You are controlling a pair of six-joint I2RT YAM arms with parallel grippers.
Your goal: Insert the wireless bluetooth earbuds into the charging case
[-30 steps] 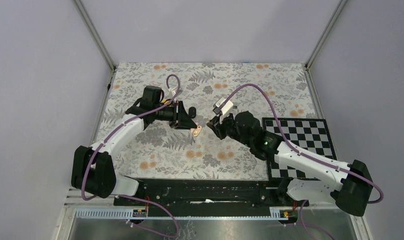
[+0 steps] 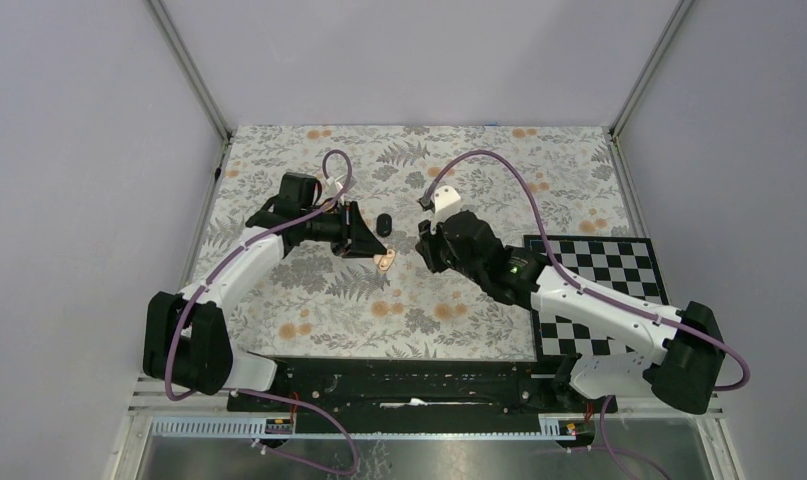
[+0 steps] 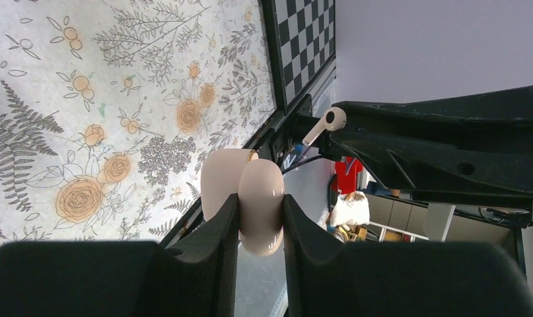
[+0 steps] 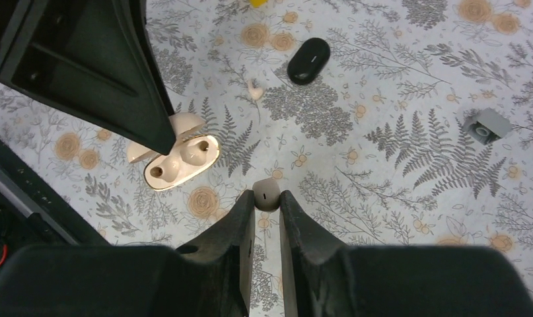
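My left gripper is shut on the pale pink charging case (image 4: pixel 182 163), whose lid is open. Two hollows face up in the right wrist view, and no earbud shows in either. Part of the case stays hidden behind the black left fingers (image 4: pixel 159 125). Apart from the case, to its right in the top view, my right gripper is shut on a pink earbud (image 3: pixel 333 119). Only the earbud's stem end (image 4: pixel 266 191) shows between the right fingertips. A second earbud (image 4: pixel 255 91) lies on the patterned tablecloth.
Near the loose earbud lies a black oval object (image 4: pixel 309 61). A small grey block (image 4: pixel 487 125) sits further off on the cloth. The checkered board (image 2: pixel 604 270) is under the right arm's side. Front and back of the cloth are mostly clear.
The left gripper has shifted slightly left with the case. The right arm has swung a little left and toward the back, its forearm changing angle. Both grippers remain shut.
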